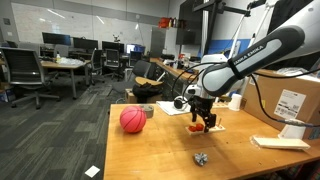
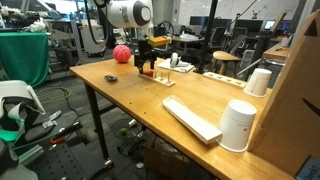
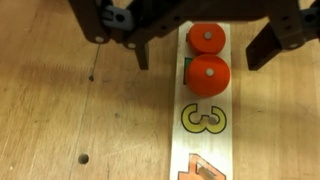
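A pale wooden number board (image 3: pixel 203 150) runs up the wrist view, a yellow 3 and an orange number showing on it. Two round red pieces (image 3: pixel 207 76) sit on the board, one behind the other, each with a peg tip in its middle. My gripper is open above them, one finger to either side of the board. The fingers (image 3: pixel 143 52) look clear of the red pieces. From outside, the gripper (image 1: pixel 206 122) points down over the board (image 2: pixel 168 82), close to the red pieces (image 1: pixel 195 127).
A red ball (image 1: pixel 132 119) rests on the table's left, with a small dark metallic object (image 1: pixel 201 158) near the front. A white block (image 2: pixel 192 120) and white cups (image 2: pixel 237 125) stand by a cardboard box (image 1: pixel 283 101). Much of the tabletop is bare.
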